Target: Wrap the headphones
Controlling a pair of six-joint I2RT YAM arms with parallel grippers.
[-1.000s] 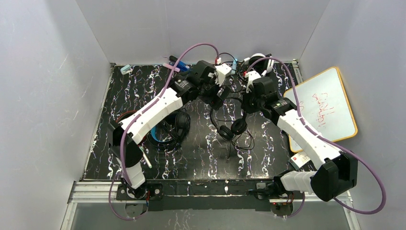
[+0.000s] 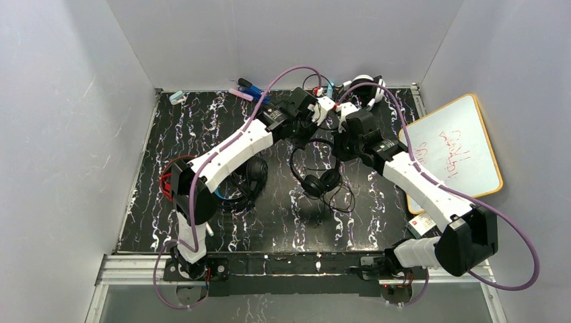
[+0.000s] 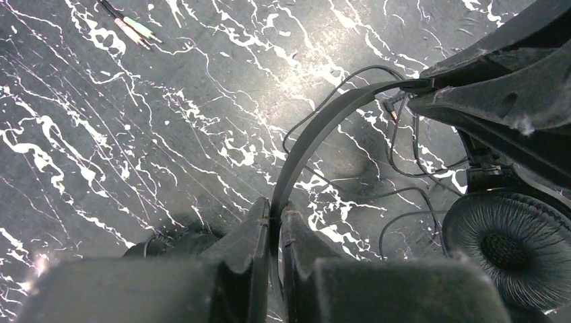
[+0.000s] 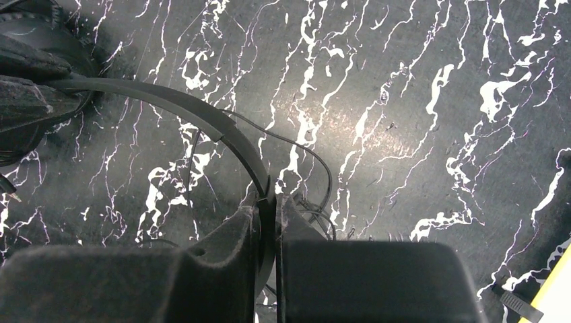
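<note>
Black headphones point(image 2: 313, 185) are held up by their band at the table's centre, earcups low and cable loops around them. My left gripper is shut on the headband point(image 3: 312, 138); my right gripper is shut on the band point(image 4: 168, 97) too. Each wrist view shows the other gripper's fingertips at the band's far end. An earcup point(image 3: 508, 249) with pleated pad shows at the right of the left wrist view; loose plugs point(image 3: 135, 30) lie on the marbled table.
A pile of dark coiled cables and headphones point(image 2: 242, 195) sits at left. A whiteboard point(image 2: 451, 155) lies at right. White headphones point(image 2: 367, 81), blue items point(image 2: 249, 87) and a pink item point(image 2: 240, 93) lie along the back.
Both arms have shifted slightly, and the held headphones slightly left.
</note>
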